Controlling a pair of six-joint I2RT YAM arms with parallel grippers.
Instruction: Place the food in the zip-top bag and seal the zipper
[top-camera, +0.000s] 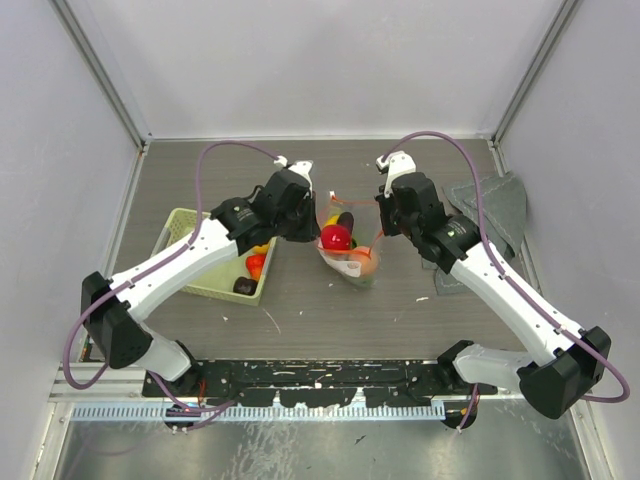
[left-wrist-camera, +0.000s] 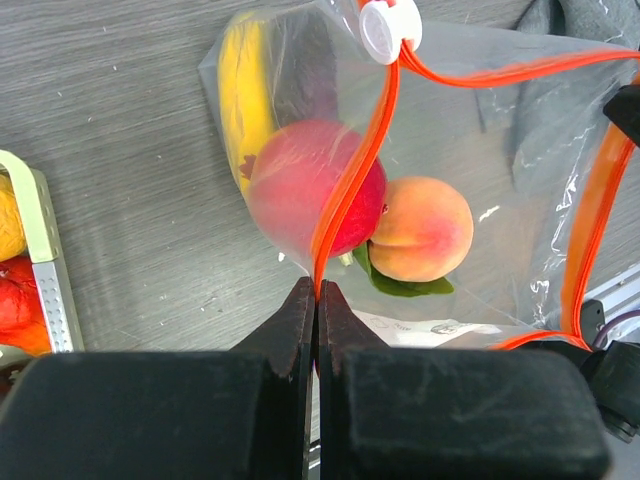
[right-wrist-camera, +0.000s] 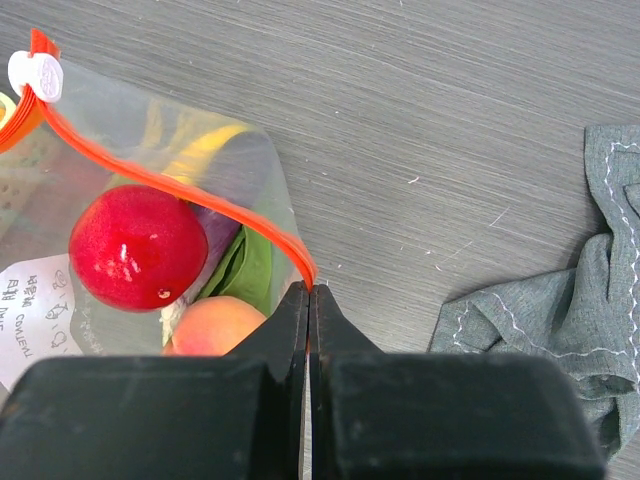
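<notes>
Between my arms hangs the clear zip top bag (top-camera: 360, 270), its orange zipper edge (left-wrist-camera: 355, 170) spread wide open. Inside lie a red pomegranate (right-wrist-camera: 138, 247), a peach (left-wrist-camera: 421, 229), a yellow item (left-wrist-camera: 245, 95) and a dark purple item seen through the film. My left gripper is shut on the orange rim at one side of the mouth. On the opposite side, my right gripper is shut on the rim as well. A white slider (left-wrist-camera: 391, 28) sits at a corner of the zipper.
On the left stands a pale green basket (top-camera: 213, 292) with several play foods, among them a red one (top-camera: 255, 266) and a dark one (top-camera: 245, 286). A grey cloth (top-camera: 495, 210) lies at the right. Table in front of the bag is clear.
</notes>
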